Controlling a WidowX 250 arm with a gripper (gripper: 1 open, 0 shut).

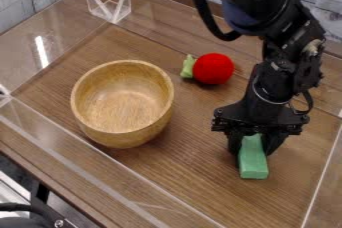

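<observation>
My black gripper [257,132] is low over the right part of the wooden table, shut on a green block [253,169], which sticks out below the fingers toward the front. The part of the block between the fingers is hidden.
A tan bowl [123,97] sits left of centre. A red round object [214,68] with a small green piece beside it lies behind the gripper. A clear acrylic stand [112,4] stands at the back left. The front of the table is mostly clear.
</observation>
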